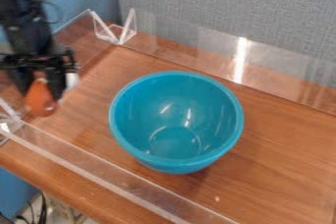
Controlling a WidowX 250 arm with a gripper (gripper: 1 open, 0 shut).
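Note:
My black gripper (39,71) is at the left of the camera view, blurred, over an orange object (41,98) that appears to be raised between or just under its fingers; whether it grips it cannot be told. A teal bowl (176,122) stands upright on the wooden table, right of the gripper, apart from it.
Clear plastic walls edge the wooden table (276,169), with white brackets (113,29) at the back left. The table is bare to the right of the bowl. A grey panel stands behind.

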